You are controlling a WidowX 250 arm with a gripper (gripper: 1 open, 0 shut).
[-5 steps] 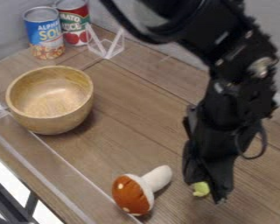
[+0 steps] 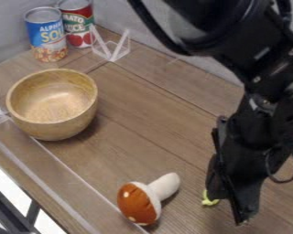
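Note:
My black gripper [image 2: 229, 196] is low over the table at the right, pointing down around a small yellow-green object [image 2: 211, 198], of which only a small part shows at the left finger. Whether the fingers are closed on it is hidden. A mushroom toy [image 2: 143, 199] with an orange spotted cap and white stem lies left of the gripper. A wooden bowl [image 2: 52, 103] stands at the left of the table.
An Alphabet soup can [image 2: 48, 37] and a red tomato can [image 2: 78, 20] stand in the back left corner, beside clear strapping. The middle of the wooden table [image 2: 143, 110] is clear, with a wall behind.

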